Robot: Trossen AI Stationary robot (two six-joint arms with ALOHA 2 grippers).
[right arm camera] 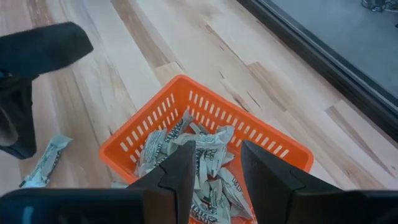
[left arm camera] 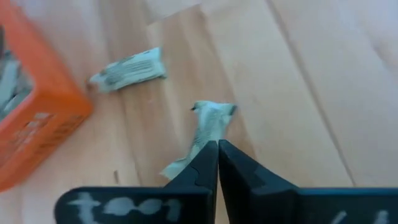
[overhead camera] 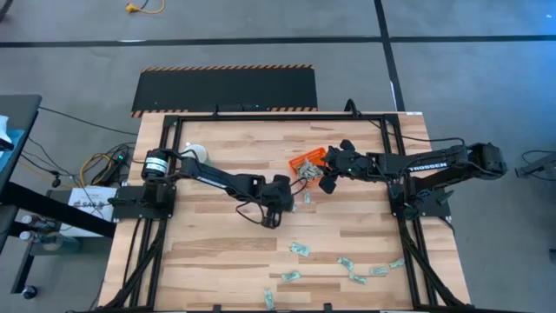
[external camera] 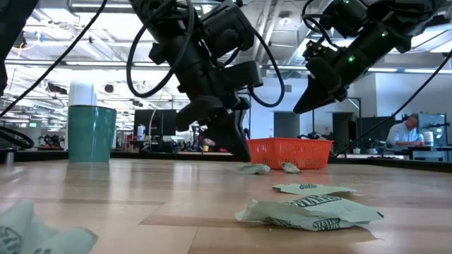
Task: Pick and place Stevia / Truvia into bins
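In the left wrist view my left gripper is shut, its two black fingertips meeting with nothing between them. Just beyond the tips a pale green packet [left arm camera: 210, 123] lies on the wood, its lower end near the fingers. A second packet [left arm camera: 132, 68] rests further left, towards the orange basket [left arm camera: 62, 115]. My right gripper stands open above that basket, and several packets [right arm camera: 205, 140] are heaped inside it. Nothing shows between the right fingers except the basket contents below. Other packets [overhead camera: 300, 249] are scattered over the front of the table.
A green cup [external camera: 92, 134] stands upright at the left. Black frame rails [overhead camera: 161, 235] run along the table's sides. Both arms reach in close to the basket, the left one near the table's middle. Bare wood [overhead camera: 208, 261] lies at the front left.
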